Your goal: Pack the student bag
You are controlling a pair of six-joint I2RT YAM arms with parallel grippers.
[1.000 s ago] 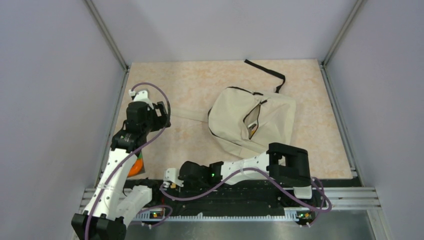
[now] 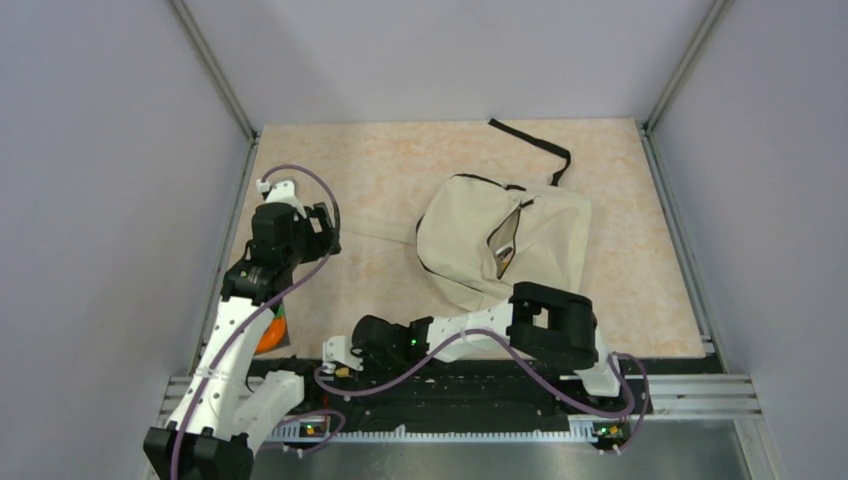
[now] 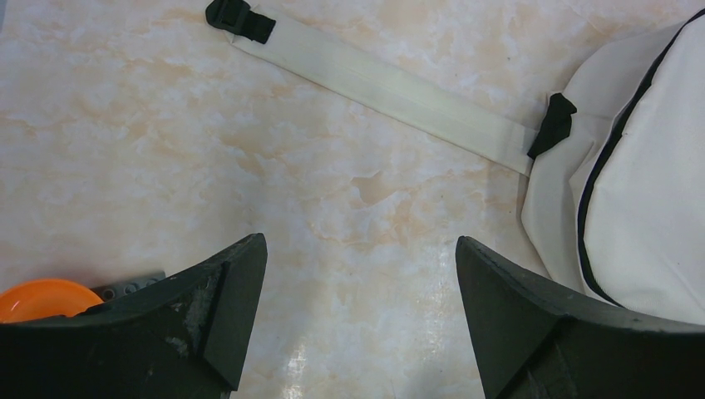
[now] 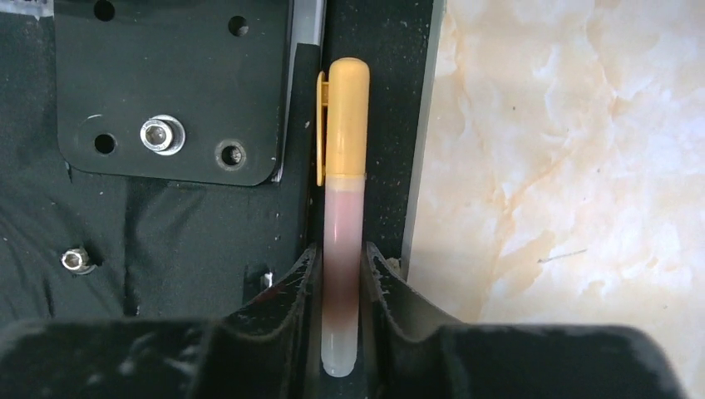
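Note:
The cream student bag (image 2: 460,230) lies on the table with a zipped pocket partly open and straps spread out; its side also shows (image 3: 640,199) in the left wrist view. My left gripper is open above bare table, left of the bag. At the table's front edge, a pen with a yellow cap (image 4: 346,116) and pale pink barrel lies in a dark gap. My right gripper is down over that barrel, its fingers close on either side; whether they grip it is unclear.
An orange object (image 3: 46,296) and a grey piece (image 3: 133,283) sit at the front left, under the left arm. The back of the table (image 2: 360,160) is clear except for a black strap of the bag. A dark plate with bolts (image 4: 191,100) borders the pen.
The right arm has shifted slightly leftward along the front edge over the last second. The left arm and the bag have not visibly moved.

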